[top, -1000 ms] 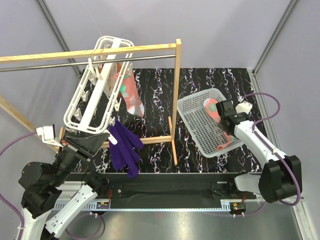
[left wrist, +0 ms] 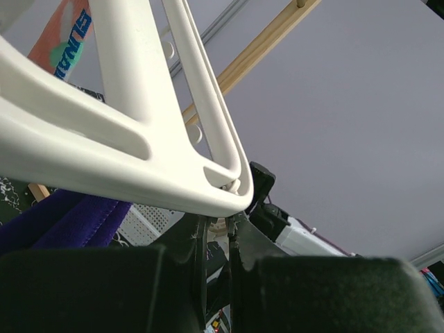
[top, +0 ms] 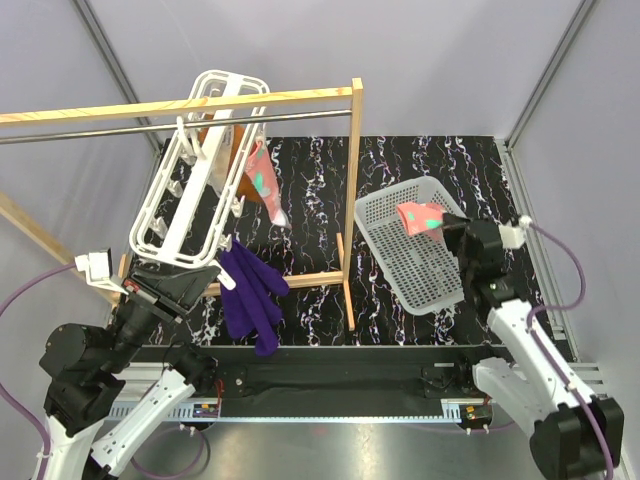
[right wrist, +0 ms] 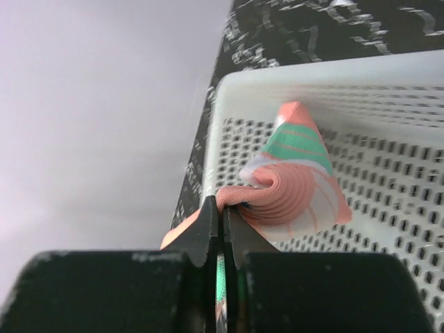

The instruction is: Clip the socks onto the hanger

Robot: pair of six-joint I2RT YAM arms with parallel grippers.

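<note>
The white clip hanger (top: pixel 180 225) hangs from the wooden rack's rail. My left gripper (top: pixel 205 278) is at its front end, shut on a pale part of the hanger, seen from below in the left wrist view. A pink and green patterned sock (top: pixel 265 185) hangs from its far right side. Purple socks (top: pixel 250 295) hang near the front right corner. Over the basket, my right gripper is shut on a gathered fold of another pink, green and white sock (right wrist: pixel 298 180). The sock (top: pixel 420 217) is bunched, and part of it lies below the fingers.
The grey perforated basket (top: pixel 385 265) stands on the dark marbled table; its visible floor looks bare. The rack's wooden post (top: pixel 352 190) stands between basket and hanger. An orange-brown item (top: pixel 235 150) is partly hidden behind the hanger.
The right gripper has moved up and away from the front of the basket, and the sock with it, now bunched instead of stretched along the basket. The hanging sock has swung slightly. My left arm is still.
</note>
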